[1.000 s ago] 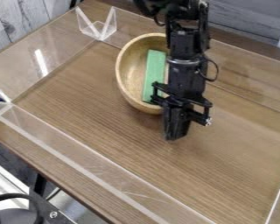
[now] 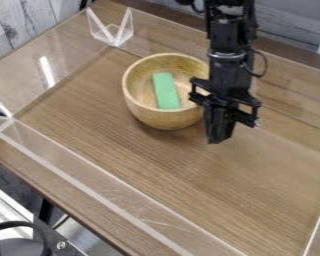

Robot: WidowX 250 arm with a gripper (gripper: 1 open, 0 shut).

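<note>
A round tan wooden bowl [image 2: 144, 78] rests on the wooden table, with a green rectangular block [image 2: 166, 90] lying inside it. The black gripper [image 2: 218, 130] hangs down just at the bowl's right side, its tip low over the table. It is shut, with nothing visible between its fingers; the arm partly hides the bowl's right rim.
A clear plastic-like object [image 2: 111, 27] stands at the back left. Bare table [image 2: 190, 200] spreads in front and to the right. A black cable [image 2: 19, 240] lies at the lower left corner, beyond the table's edge.
The gripper has moved right and upward in the view. The bowl now shows more fully, and the green block in it sits further left and appears less upright.
</note>
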